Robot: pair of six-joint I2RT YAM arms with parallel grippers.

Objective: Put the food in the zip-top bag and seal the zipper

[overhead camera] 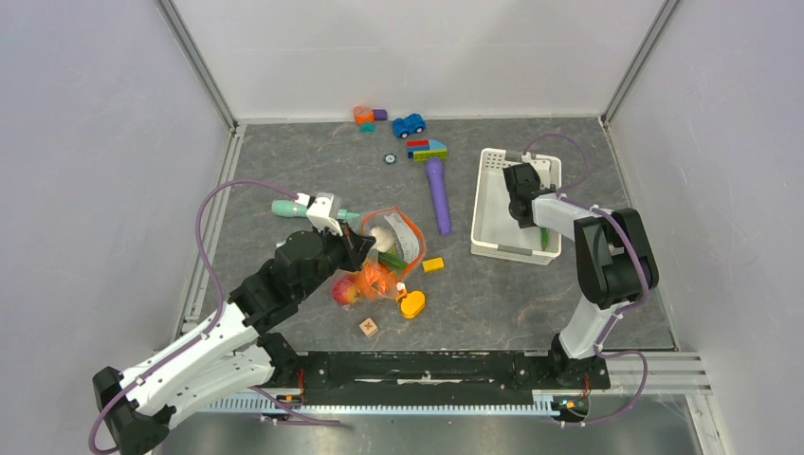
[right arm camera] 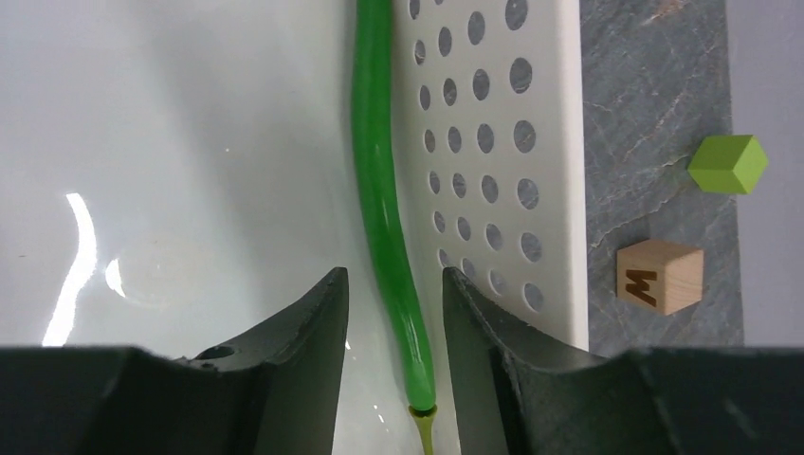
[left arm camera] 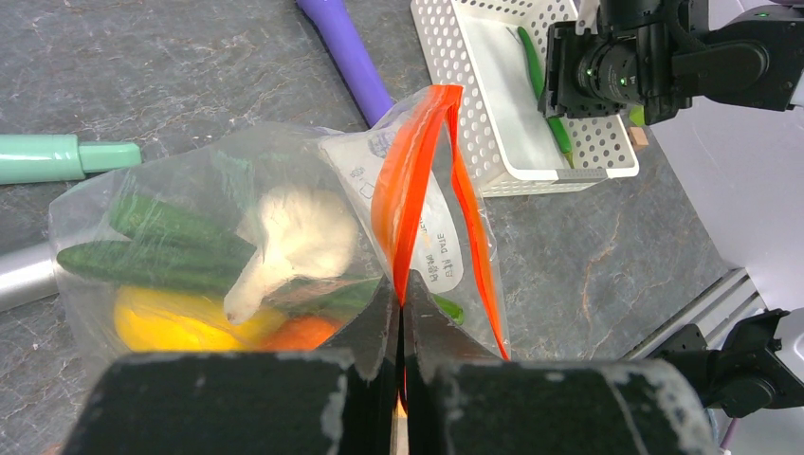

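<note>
My left gripper is shut on the orange zipper edge of the clear zip top bag, which holds cucumbers, a white vegetable, yellow and orange food, and a red fruit. At the right, my right gripper is down inside the white basket, its fingers apart above a long green vegetable lying along the perforated wall, with nothing held.
A purple baton, teal bottle, yellow block, yellow heart-shaped piece and wooden cube surround the bag. Several toys, including a blue car, stand at the back.
</note>
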